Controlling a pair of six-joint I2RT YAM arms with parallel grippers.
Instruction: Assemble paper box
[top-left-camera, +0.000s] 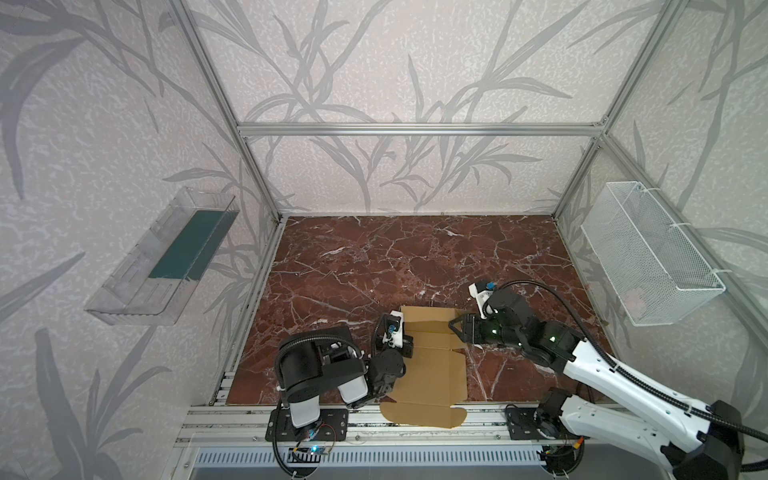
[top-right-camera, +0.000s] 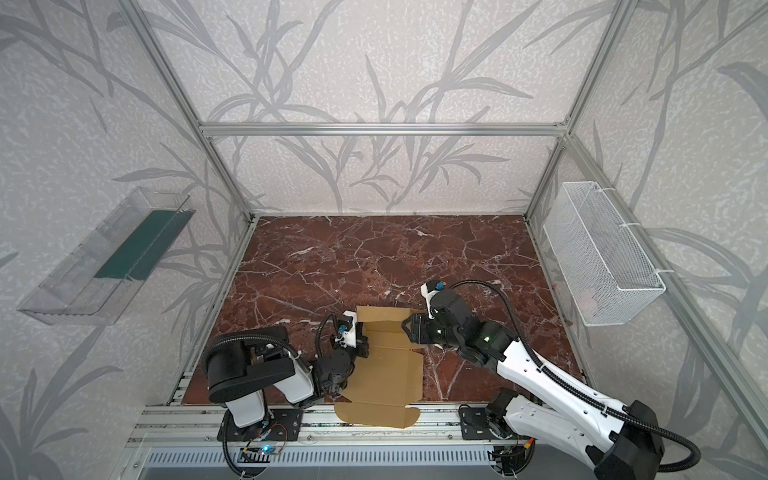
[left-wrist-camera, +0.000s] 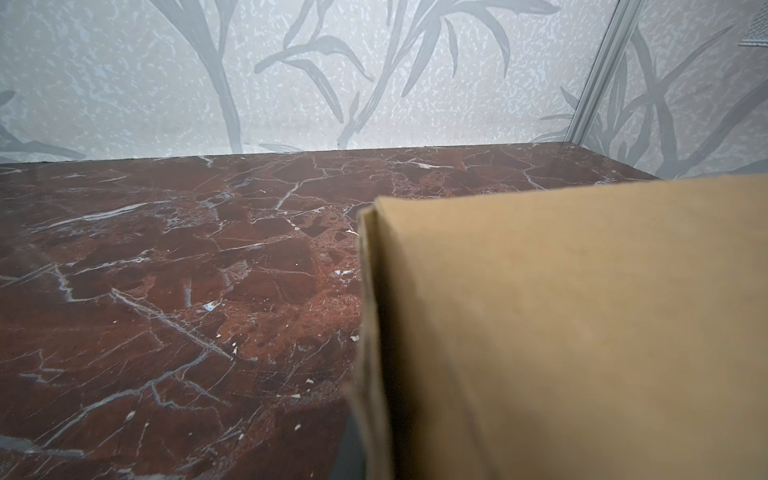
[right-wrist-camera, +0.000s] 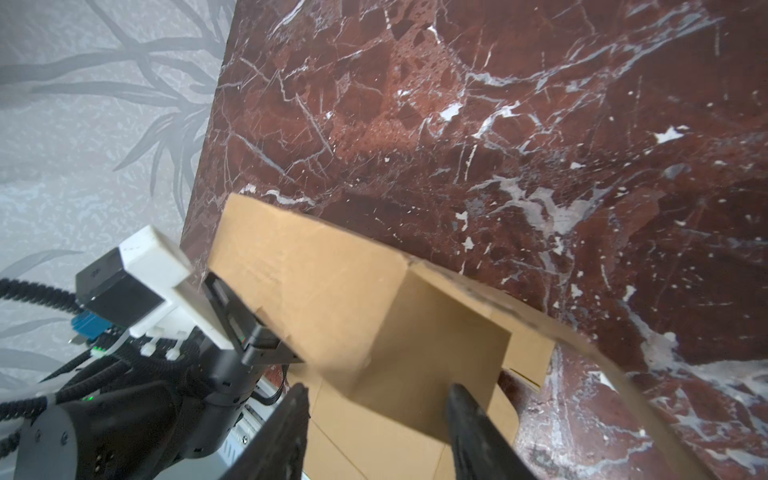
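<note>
The brown cardboard box (top-left-camera: 432, 376) lies partly folded at the table's front, its far end raised into walls and its near flap (top-right-camera: 376, 414) flat over the front edge. At its left side my left gripper (top-left-camera: 408, 345) is shut on the cardboard wall; in the left wrist view that wall (left-wrist-camera: 576, 336) hides most of the fingers. On the far right, my right gripper stands open, its two fingers (right-wrist-camera: 280, 440) apart at the raised far end. Whether they touch the cardboard I cannot tell.
A clear bin with a green base (top-left-camera: 192, 244) hangs on the left wall, a white mesh basket (top-left-camera: 652, 252) on the right wall. The marble table (top-left-camera: 416, 256) behind the box is bare.
</note>
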